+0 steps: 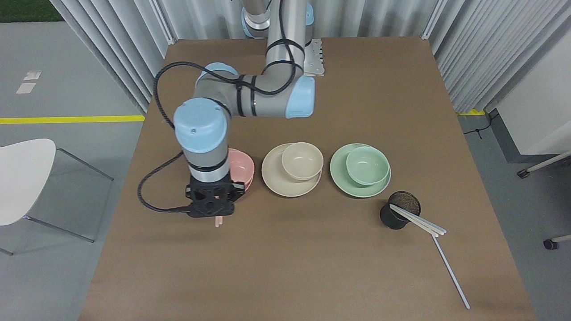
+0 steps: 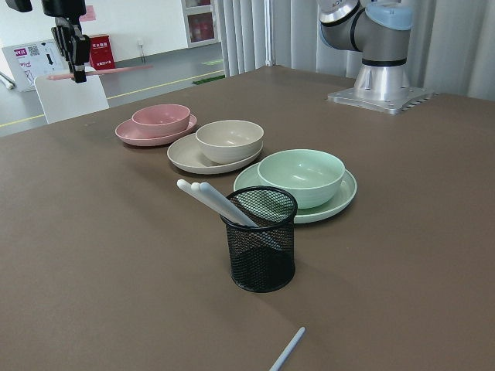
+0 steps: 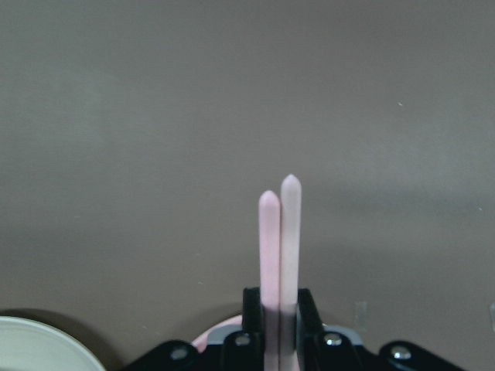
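My gripper is shut on pale pink chopsticks point(image 3: 269, 232), which point forward in the wrist view. In the left view the gripper point(image 2: 77, 71) hangs high at the upper left, with the chopsticks crossing it horizontally. In the front view it stands over the left part of the table, covering much of the pink bowl point(image 1: 240, 165). In the left view that bowl point(image 2: 161, 116) sits on a pink plate point(image 2: 130, 136). To its right are a cream bowl point(image 1: 302, 160) on a plate and a green bowl point(image 1: 367, 164) on a plate.
A black mesh cup point(image 1: 392, 220) with white chopsticks point(image 1: 420, 221) stands at the right; a single white stick point(image 1: 450, 272) lies on the table in front of it. The near part of the table point(image 1: 267, 267) is clear.
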